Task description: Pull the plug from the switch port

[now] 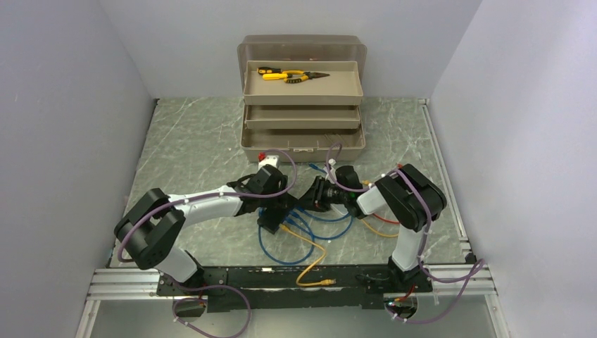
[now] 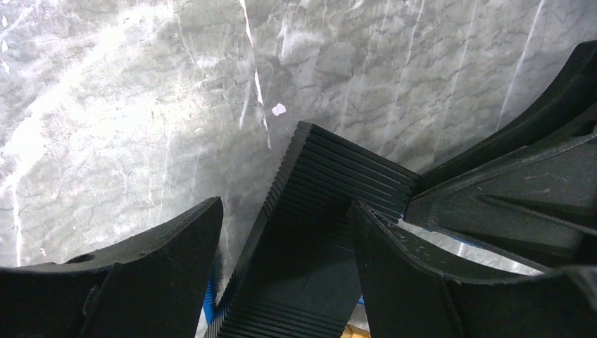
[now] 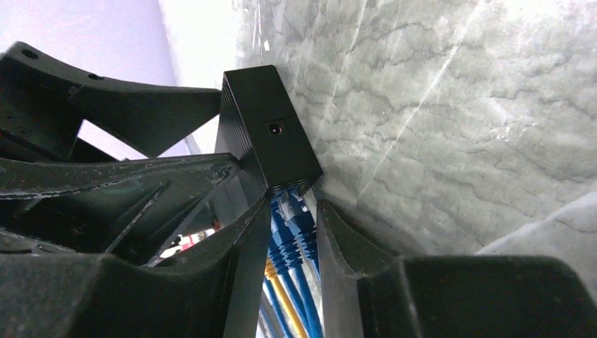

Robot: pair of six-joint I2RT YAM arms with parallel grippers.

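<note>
The black ribbed switch (image 1: pixel 276 220) lies below my left gripper (image 1: pixel 280 197), cables running from it. In the left wrist view, that gripper's parted fingertips (image 2: pixel 211 211) are over the switch (image 2: pixel 303 260), one each side of its upper body; whether they grip is unclear. The other gripper's black fingers reach in from the right. In the right wrist view, the switch (image 3: pixel 278 148) has blue and yellow plugs (image 3: pixel 299 222) in its end. My right gripper is around these plugs, fingertips a little apart; contact is unclear. The left gripper's fingers (image 3: pixel 176 176) flank the switch there.
An open toolbox (image 1: pixel 303 98) at the back holds pliers (image 1: pixel 303 77) and a screwdriver. Blue, yellow and red cables (image 1: pixel 317 257) spread over the front and right of the grey table. The left of the table (image 1: pixel 183 141) is clear.
</note>
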